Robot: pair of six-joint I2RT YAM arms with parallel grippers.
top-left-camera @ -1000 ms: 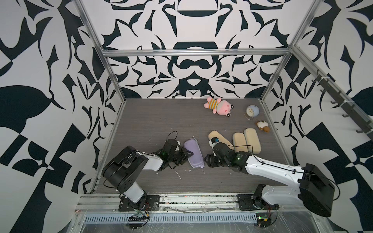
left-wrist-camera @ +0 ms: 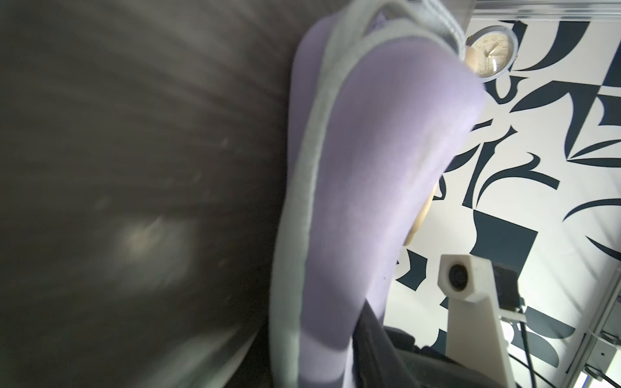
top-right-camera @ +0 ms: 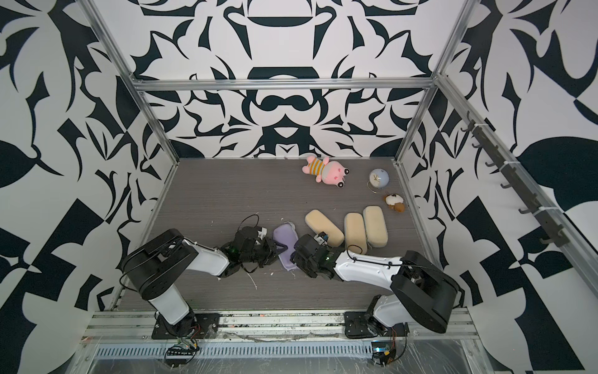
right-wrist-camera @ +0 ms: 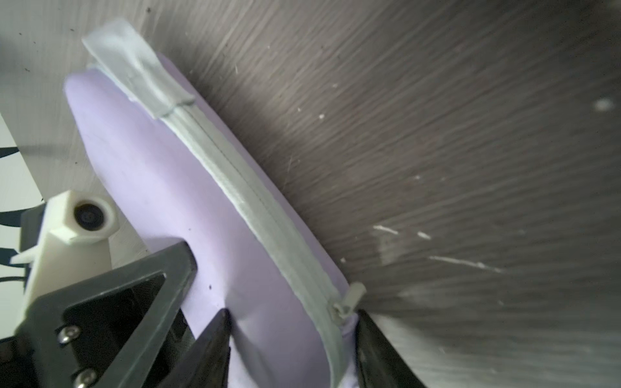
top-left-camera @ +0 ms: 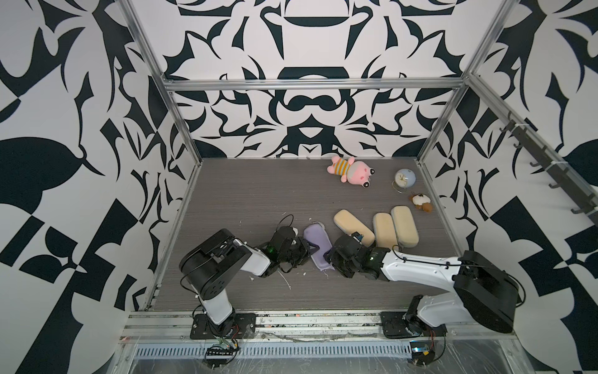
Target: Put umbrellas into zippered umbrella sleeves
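Observation:
A lavender zippered sleeve [top-left-camera: 316, 240] with a pale zipper band lies at the front middle of the table, between both grippers. In the left wrist view my left gripper has its fingers around the sleeve's lower part; how firmly it closes is unclear. My right gripper straddles the other end beside the zipper pull [right-wrist-camera: 349, 298], fingers apart with the sleeve between them. Whether an umbrella is inside cannot be told.
Three cream oblong cases [top-left-camera: 405, 225] lie right of the sleeve. A pink striped plush [top-left-camera: 355, 171], a clock [top-left-camera: 405, 178] and a small brown toy [top-left-camera: 421, 202] sit at the back right. The table's back left is clear.
My right gripper has moved left onto the sleeve. My left gripper has moved right, and the sleeve has shifted slightly right with it.

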